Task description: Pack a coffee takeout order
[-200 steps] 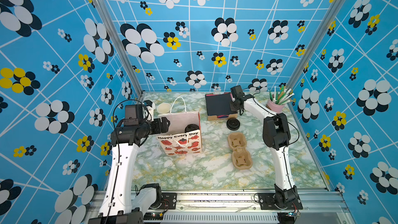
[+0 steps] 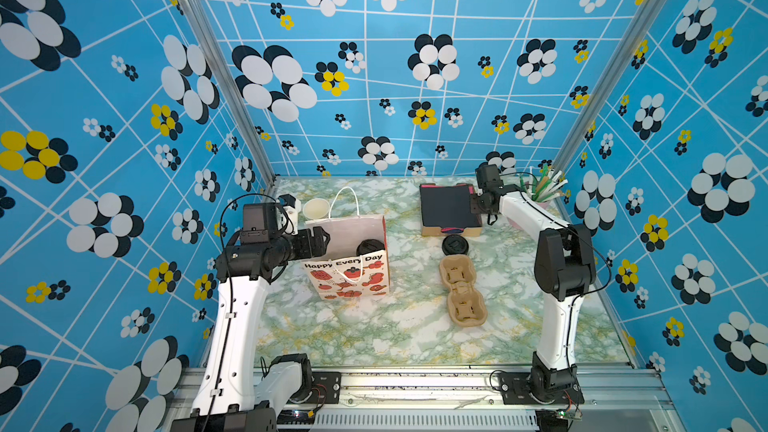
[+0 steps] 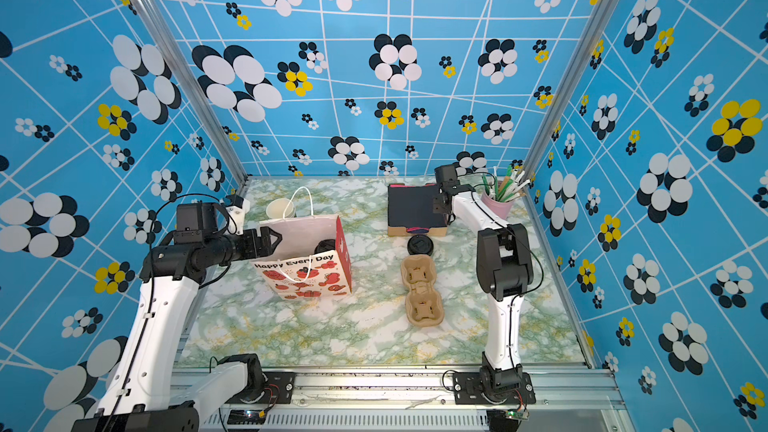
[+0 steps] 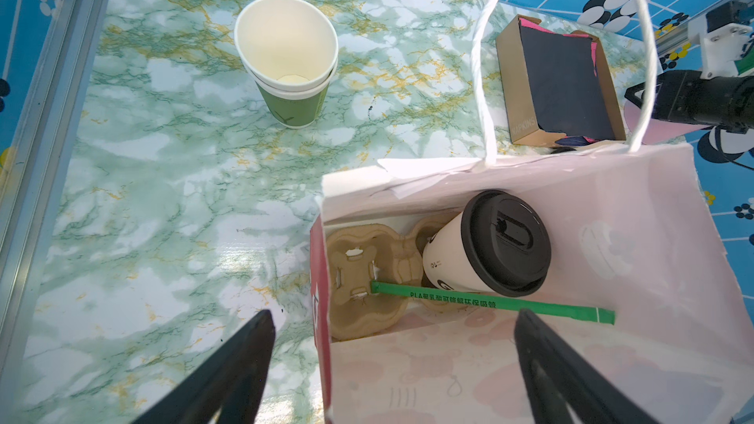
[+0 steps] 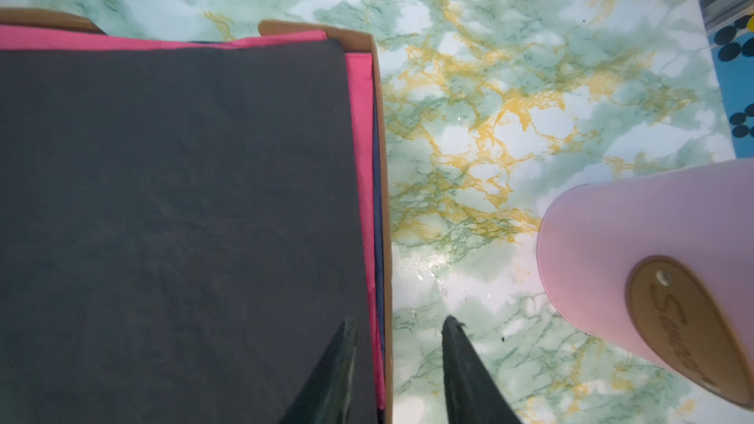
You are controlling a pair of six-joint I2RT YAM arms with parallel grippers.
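The paper bag stands upright on the left. Inside, the left wrist view shows a lidded cup leaning in a carton holder, with a green-wrapped straw lying across. My left gripper is open above the bag's near left side, empty. At the back right, the brown box holds black and pink napkins. My right gripper is parted over its right wall, one finger on each side; a gap shows around the wall. A second carrier and black lid lie in front.
Stacked paper cups stand behind the bag. A pink pot of straws is close to the box's right, with bare table between. The table's front middle is clear.
My right gripper and the napkin box have moved right together over the last second. The black lid shifted slightly right and forward. The left arm stayed still.
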